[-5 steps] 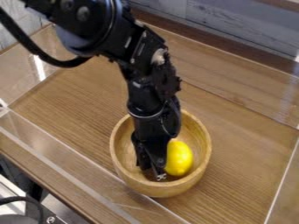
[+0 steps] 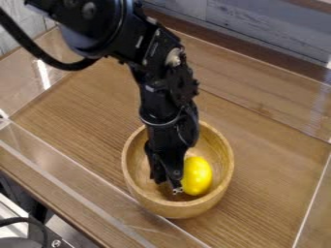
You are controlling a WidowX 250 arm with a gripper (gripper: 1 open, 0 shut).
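Observation:
A wooden bowl stands near the front of the table, holding a bright yellow oblong object in its right half. My black gripper reaches down from above into the bowl, its tips low beside the yellow object on the left. It looks shut, and nothing clearly shows between its fingers, though the tips are dark and partly hard to make out.
Bare wooden table surrounds the bowl, with free room to the right, left and behind. A pale wall runs along the back. Cables show at the lower left beyond the table edge.

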